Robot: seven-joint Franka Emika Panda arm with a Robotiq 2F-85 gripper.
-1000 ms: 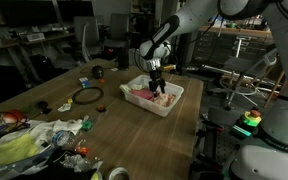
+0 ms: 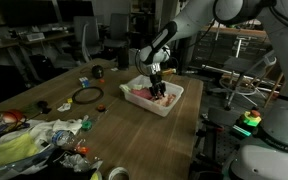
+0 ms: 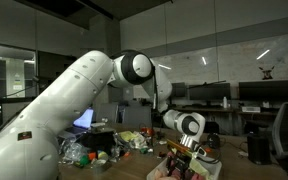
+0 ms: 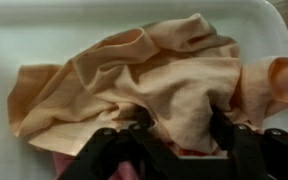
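A peach-coloured cloth (image 4: 134,85) lies crumpled in a white tray (image 4: 34,20), filling much of the wrist view. My gripper reaches down at the cloth, its dark fingers apart with raised folds of the fabric between them. Whether the fingers press on the cloth cannot be made out. Under the cloth's lower edge shows a bit of pink-red cloth (image 4: 62,162). From outside, the gripper (image 2: 158,92) is down inside the white tray (image 2: 141,104), and the peach cloth (image 2: 168,99) shows beside it.
On the table's left lie a heap of bags and clutter (image 2: 24,145), a black cable coil (image 2: 86,95) and small items. A roll of tape lies at the front edge. The table between tray and clutter is mostly bare.
Over the last second the gripper has come down a little in the tray, at the cloth. The tray and the things on the table have stayed in place.
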